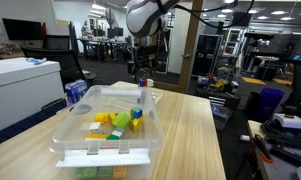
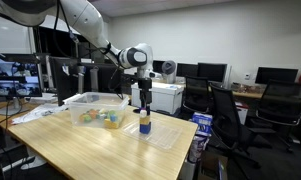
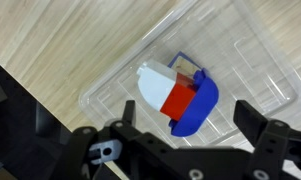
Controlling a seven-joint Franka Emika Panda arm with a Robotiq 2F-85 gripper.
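My gripper stands open over a small stack of blocks, its fingers spread to either side with nothing gripped. From above, the stack shows a white block [image 3: 154, 84], a red block [image 3: 177, 98] and a blue block [image 3: 197, 108], with a bit of wood-coloured block beside them. In the second exterior view the stack [image 2: 145, 122] is upright, just under the gripper [image 2: 145, 103]. A clear plastic lid [image 3: 110, 87] lies flat beneath it. What lies under the top blocks is partly hidden.
A clear bin [image 1: 62, 135] holding several coloured blocks [image 1: 122, 119] stands beside the lid. A blue box [image 1: 77, 91] sits behind the bin. The wooden table [image 1: 195, 135] is bare on the other side.
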